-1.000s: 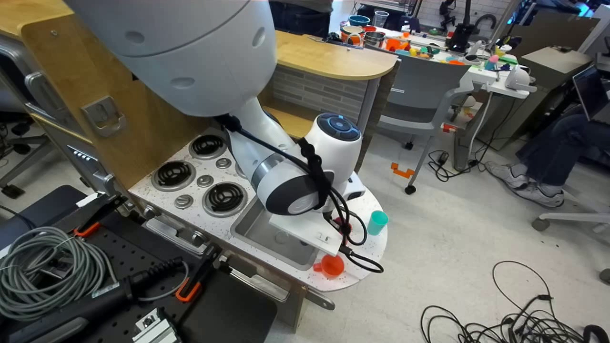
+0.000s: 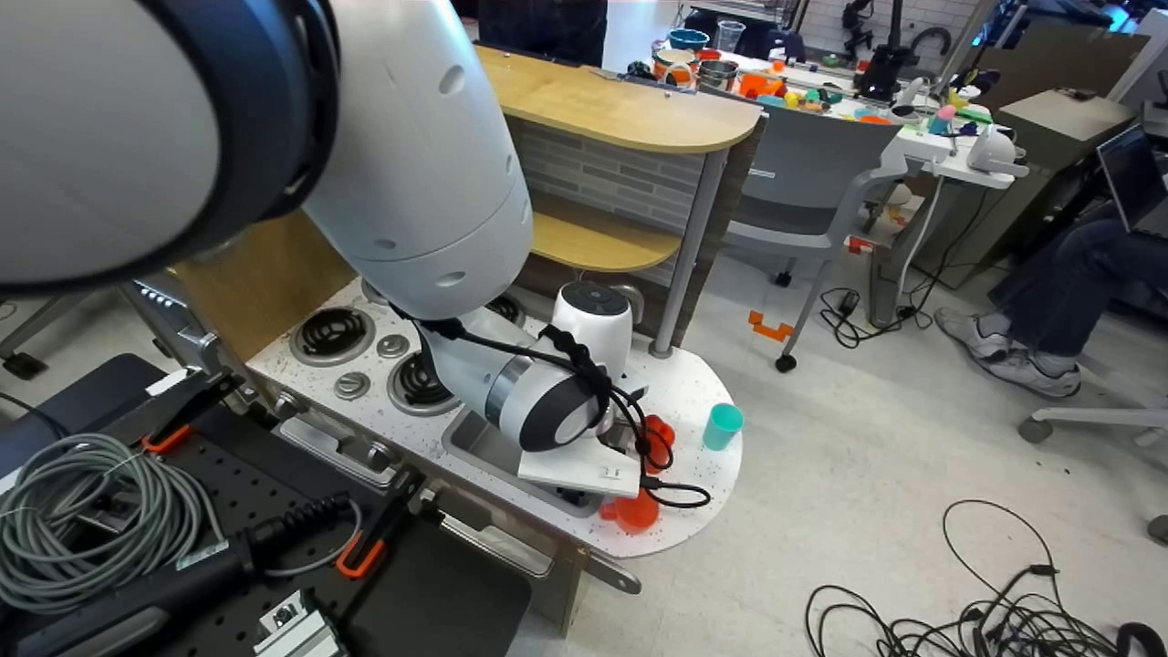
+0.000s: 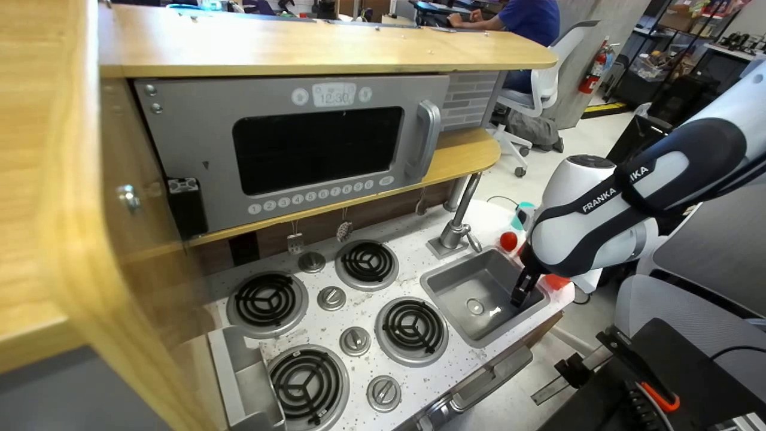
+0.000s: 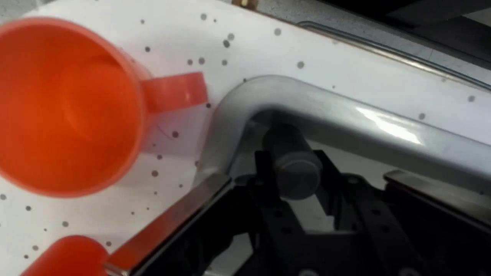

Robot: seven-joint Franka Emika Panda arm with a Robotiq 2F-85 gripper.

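In the wrist view my gripper is shut on a dark cylindrical object [image 4: 299, 178], held between its two black fingers. Below it is the grey metal sink [image 4: 280, 89], whose rounded corner curves around the far end of the object. Seen from exterior view 2, the gripper [image 3: 524, 288] points down into the sink's right side, near the cup end. Whether the object touches the sink floor cannot be made out. Exterior view 1 has the fingers hidden behind the arm's white housing.
An orange cup [image 4: 69, 110] stands beside the sink corner, its handle towards the sink. A smaller red object [image 4: 69, 257] lies close by, and a teal cup [image 2: 723, 426] stands at the counter's rounded end. Stove burners [image 3: 413, 327] and a faucet [image 3: 453, 233] flank the sink.
The arm has come down lower towards the sink and the counter's front. Its hand now covers part of the orange cup and more of the sink in exterior view 1.
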